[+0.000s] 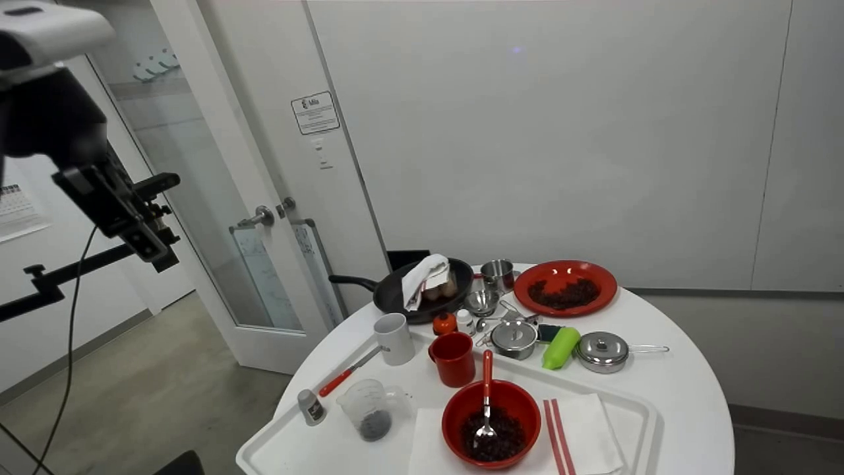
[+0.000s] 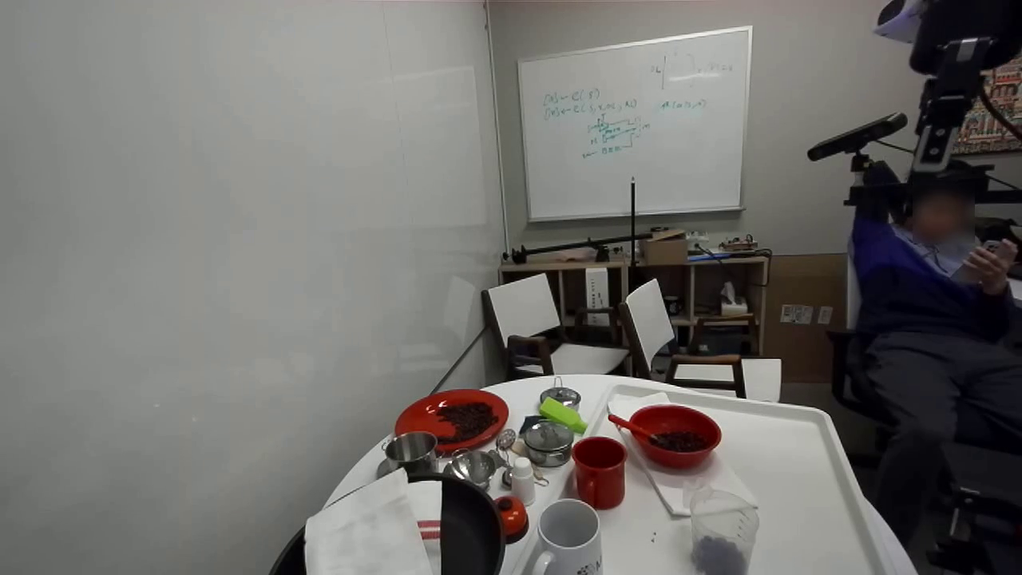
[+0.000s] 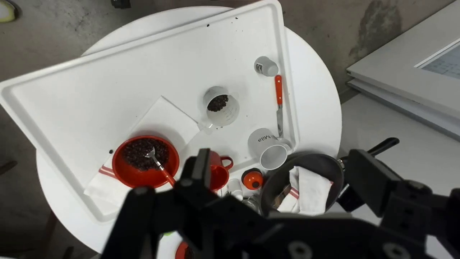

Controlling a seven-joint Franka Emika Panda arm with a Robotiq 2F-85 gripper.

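Observation:
My gripper hangs in the air at the upper left of exterior view 1, well away from the table and touching nothing. In the wrist view its two fingers stand wide apart and hold nothing. Below, the white tray carries a red bowl of dark beans with a red-handled spoon in it. A clear measuring cup has dark beans at its bottom. A white mug, a red mug, a red-handled knife and a small grey cup are also there.
Behind the tray lie a black pan with a cloth, a red plate with dark beans, small metal pots and a green bottle. The tray's far half in the wrist view is mostly bare. A person sits beyond the table.

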